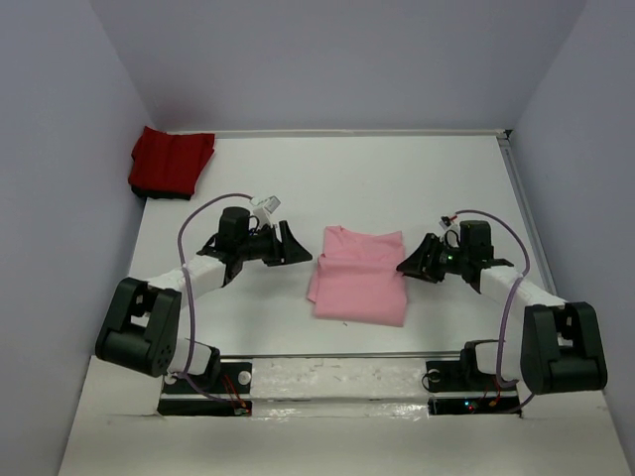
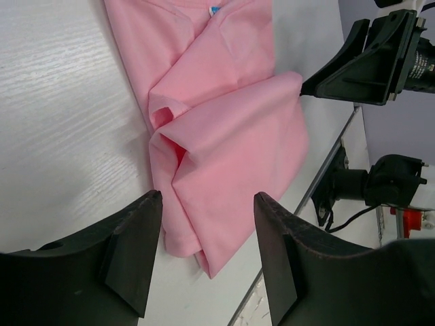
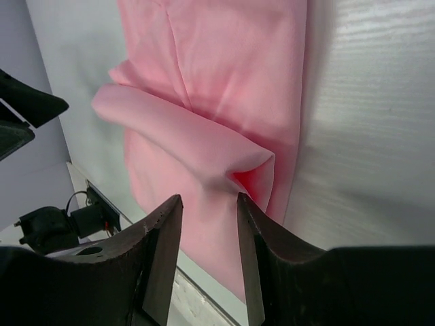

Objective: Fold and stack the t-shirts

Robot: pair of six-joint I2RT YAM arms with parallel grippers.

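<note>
A pink t-shirt lies partly folded on the middle of the table, with a raised fold across it and a narrow strip along its side. My left gripper hangs open just left of the shirt, nothing between its fingers. My right gripper is low at the shirt's right edge; in the right wrist view its fingertips are part open over the end of the fold, where a small pucker shows. Whether they touch the cloth is unclear.
Folded red cloth lies in the back left corner, with dark cloth under it. The white table is clear behind the pink shirt. Grey walls stand at both sides and the back.
</note>
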